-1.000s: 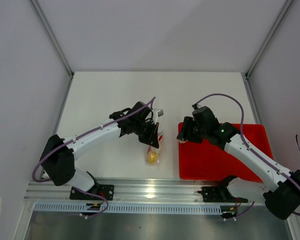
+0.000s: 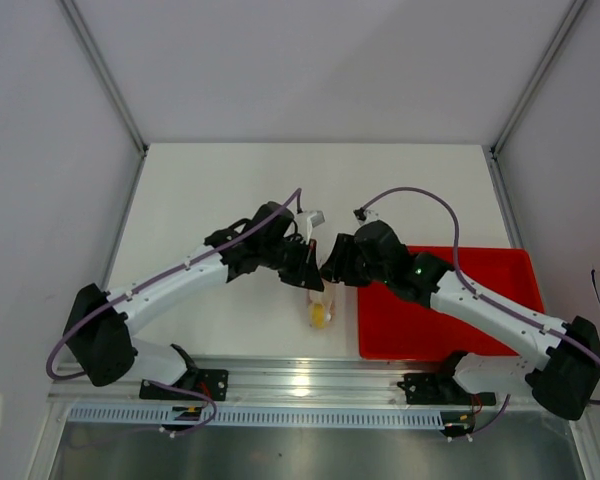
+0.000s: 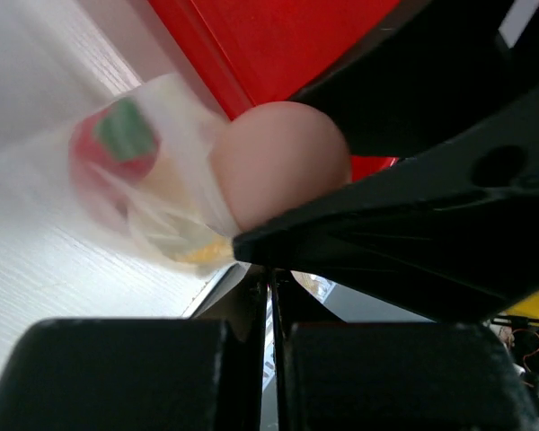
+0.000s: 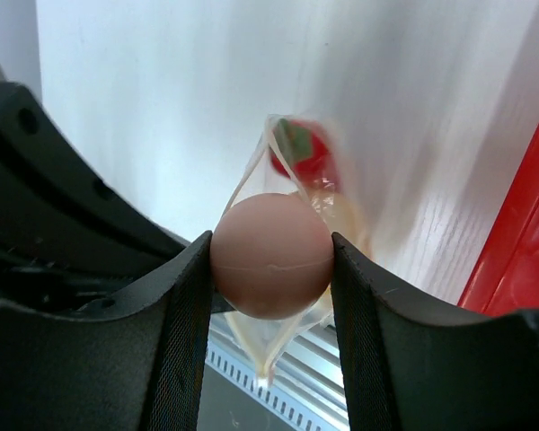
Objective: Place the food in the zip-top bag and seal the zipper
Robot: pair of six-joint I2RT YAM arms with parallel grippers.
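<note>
A clear zip top bag (image 2: 320,310) hangs below my left gripper, which is shut with the bag's film running to its fingertips. Inside the bag are a red food piece with a green top (image 4: 305,153) and pale yellow food (image 3: 166,220). My right gripper is shut on a brown egg (image 3: 278,162), both fingers pressing its sides. In the right wrist view the egg overlaps the bag's mouth; whether any of it is inside, I cannot tell. The two grippers almost touch in the top view (image 2: 327,270). The zipper is hidden.
A red tray (image 2: 440,320) occupies the right side of the white table; no loose food shows in it. The table is free at the left and back. A metal rail (image 2: 300,375) runs along the front edge.
My right gripper has moved left with the egg, from above the red tray's edge to the bag. The left gripper and the bag have shifted slightly right.
</note>
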